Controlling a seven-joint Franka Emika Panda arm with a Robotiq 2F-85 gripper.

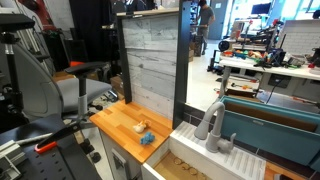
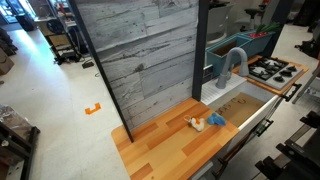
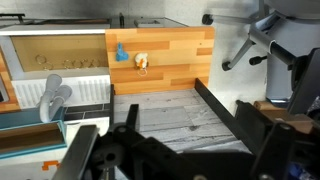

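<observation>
On the wooden counter [image 1: 120, 118] lie a small blue object [image 1: 148, 138] and a small yellow-and-white object [image 1: 137, 125]. From above, in the wrist view, the blue object [image 3: 121, 52] is left of the yellowish object [image 3: 142, 62], with a little bare wood between them. My gripper is open at the bottom of that view, its dark fingers wide apart and nothing between them. Both objects are well clear of it. Each exterior view also has the blue object [image 2: 217, 118] and the yellowish one [image 2: 196, 123].
Beside the counter is a sink basin [image 1: 205, 160] with a grey faucet [image 1: 210, 125]. A grey wood-patterned panel [image 2: 155, 70] stands along the counter's back. A stovetop [image 2: 272, 70] and a teal bin [image 1: 270, 128] lie past the sink. Much of the counter is bare.
</observation>
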